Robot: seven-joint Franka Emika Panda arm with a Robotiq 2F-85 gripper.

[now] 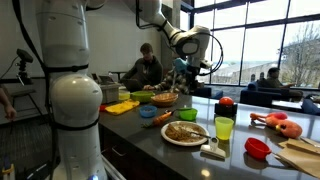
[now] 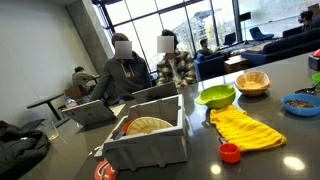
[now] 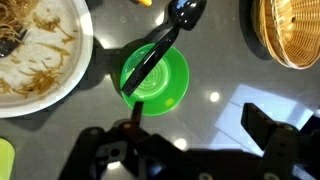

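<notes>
My gripper stands open, its two dark fingers wide apart with nothing between them. It hangs high above the table; in exterior view 1 the gripper (image 1: 190, 74) is small and dark below the white wrist. Under it in the wrist view lies a green bowl (image 3: 172, 86). A black spoon (image 3: 160, 55) rests across that bowl, its broad end beyond the rim. To the left is a white plate (image 3: 60, 92) with noodle-like scraps, partly cut off by the view. A wicker basket (image 3: 268, 30) sits at the upper right.
Exterior view 1 shows a yellow cup (image 1: 224, 128), a red bowl (image 1: 257, 148) and a blue bowl (image 1: 147, 112). In exterior view 2 a grey bin (image 2: 145, 150) stands near a yellow cloth (image 2: 246, 130). People are behind the table.
</notes>
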